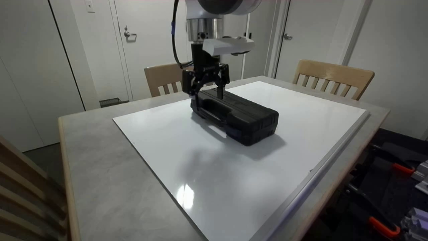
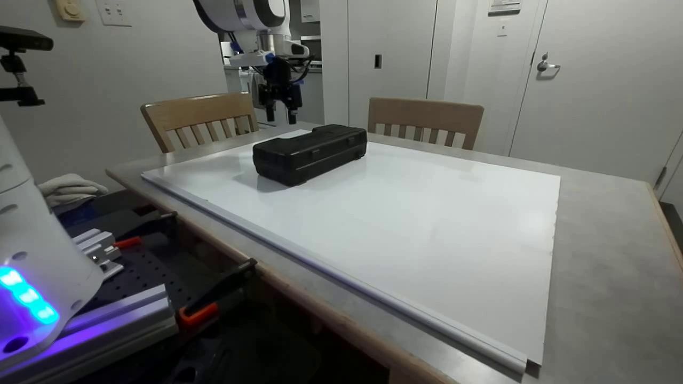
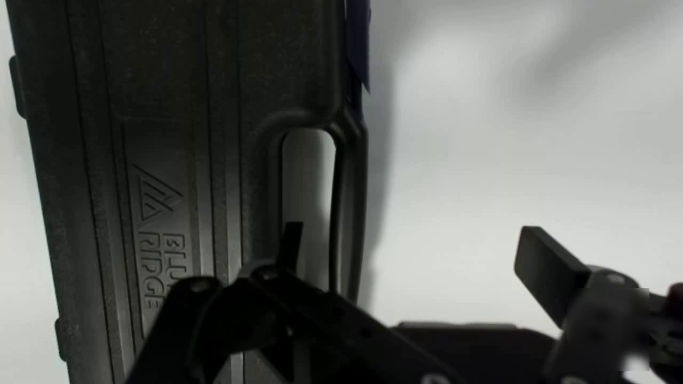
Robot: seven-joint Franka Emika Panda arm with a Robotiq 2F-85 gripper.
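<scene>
A black hard case point(image 1: 256, 114) lies flat on the white board, lettered "BLUE RIDGE" point(image 3: 160, 256) on its lid. Its carrying handle point(image 3: 350, 205) runs along one long side, with an opening between handle and body. My gripper point(image 1: 208, 96) is open and empty, up over the case's far end in exterior view 1. From exterior view 2, the gripper point(image 2: 282, 115) hangs above and behind the case point(image 2: 307, 153). In the wrist view one fingertip point(image 3: 291, 246) overlaps the handle opening, and the other fingertip point(image 3: 550, 275) is out over bare board. Contact with the case cannot be made out.
The white board point(image 2: 416, 224) covers much of the grey table point(image 1: 108, 160) and is otherwise clear. A raised rail point(image 2: 358, 281) edges one side. Wooden chairs point(image 2: 426, 118) stand around the table. Clamps with orange handles point(image 2: 198, 313) sit near the robot base.
</scene>
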